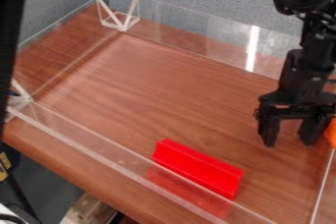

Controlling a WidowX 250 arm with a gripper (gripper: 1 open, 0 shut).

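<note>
My black gripper [289, 128] hangs low at the right side of the wooden surface [157, 81], its fingers pointing down and apart. An orange object [331, 133] at the right edge is partly hidden behind it. A red rectangular block [197, 169] lies near the front, to the lower left of the gripper and apart from it.
Clear plastic walls [191, 24] with white corner brackets [117, 17] border the surface. The middle and back left are bare. Cables and a wooden piece lie below the front left edge.
</note>
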